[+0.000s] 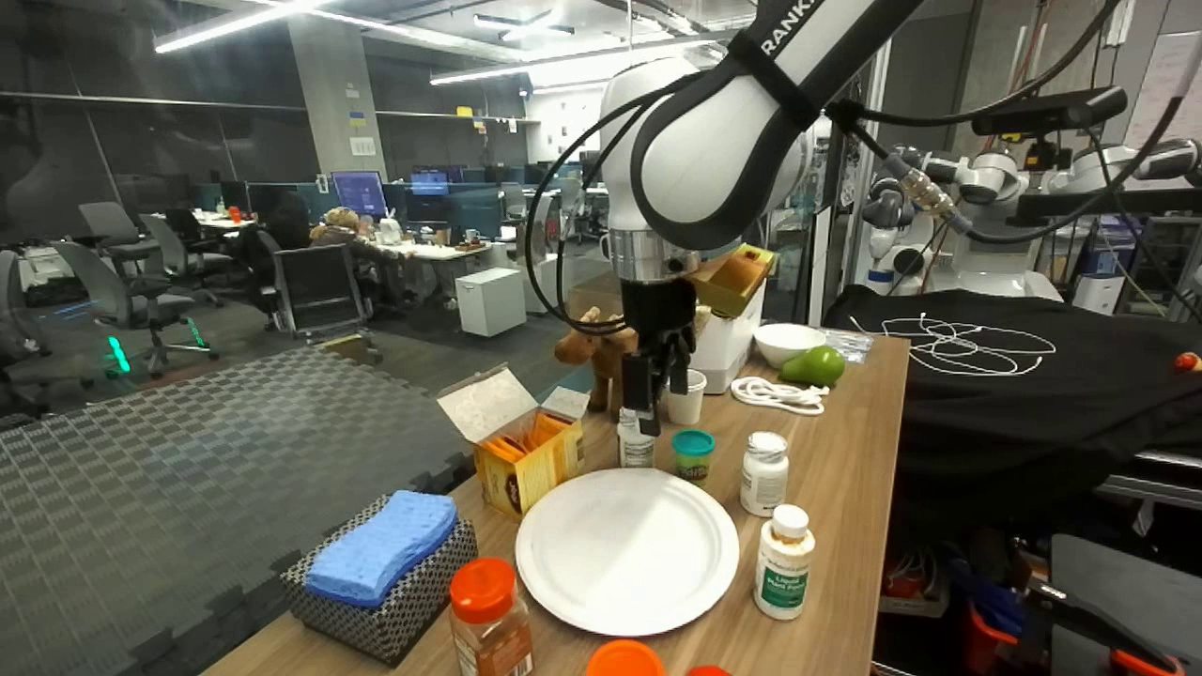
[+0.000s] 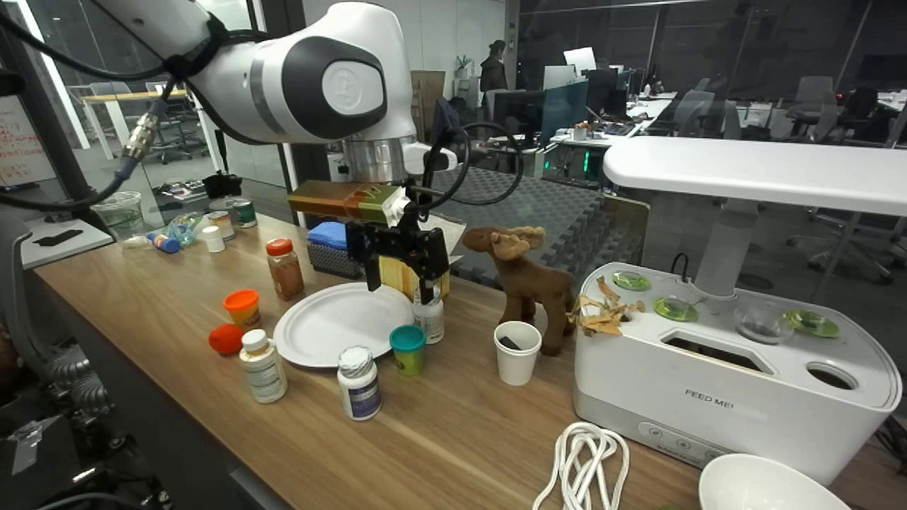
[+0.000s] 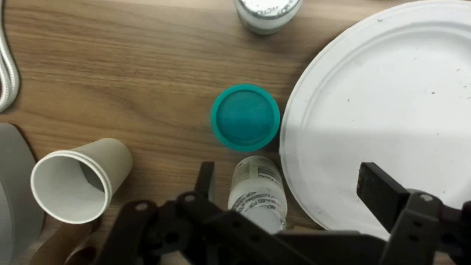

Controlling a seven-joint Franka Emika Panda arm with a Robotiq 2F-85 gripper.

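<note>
My gripper stands open, its two fingers wide apart and nothing held. In the wrist view a white bottle lies in the gap as seen from above, partly covered by the gripper's body. Exterior view 1 has the gripper just above and in front of that bottle's top. A small tub with a teal lid sits right beside the bottle. The white plate lies close to both, and one finger overhangs its edge in the wrist view.
A paper cup with something dark inside stands near a brown toy moose. Two more white bottles line the plate's right side. An open yellow box borders it at the left. Bare wood shows toward the front edge.
</note>
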